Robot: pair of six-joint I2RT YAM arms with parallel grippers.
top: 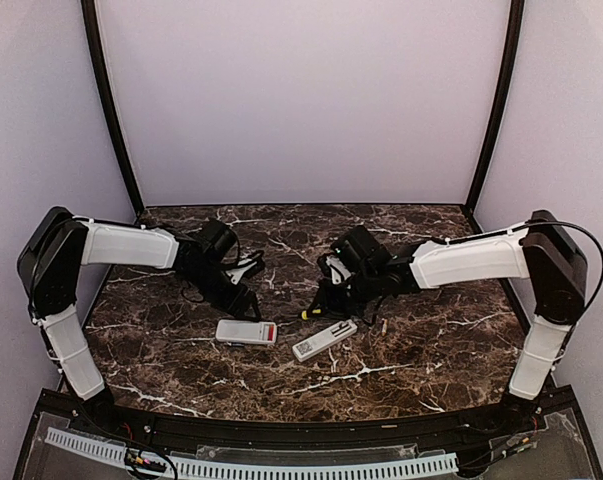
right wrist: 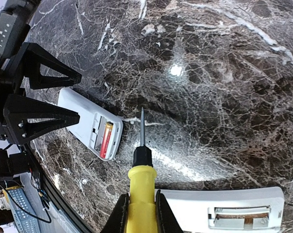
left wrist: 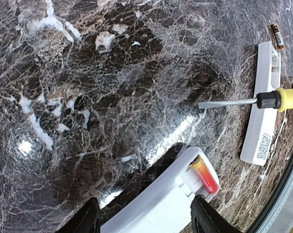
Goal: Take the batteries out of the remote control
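A white remote control (left wrist: 153,208) lies on the marble tabletop at the left; its end compartment is uncovered and holds an orange-and-red battery (left wrist: 203,174). Over its body my left gripper stands open, fingers apart with nothing gripped. My right gripper is shut on the yellow handle of a screwdriver (right wrist: 142,179). The screwdriver's metal tip points across the table, clear of the remote. In the right wrist view the battery (right wrist: 106,140) shows in the slot beside an empty-looking bay.
A second white remote (top: 324,341) with an open compartment lies to the right, below the screwdriver. Beside it is a loose battery (left wrist: 277,36). The table behind both remotes is clear.
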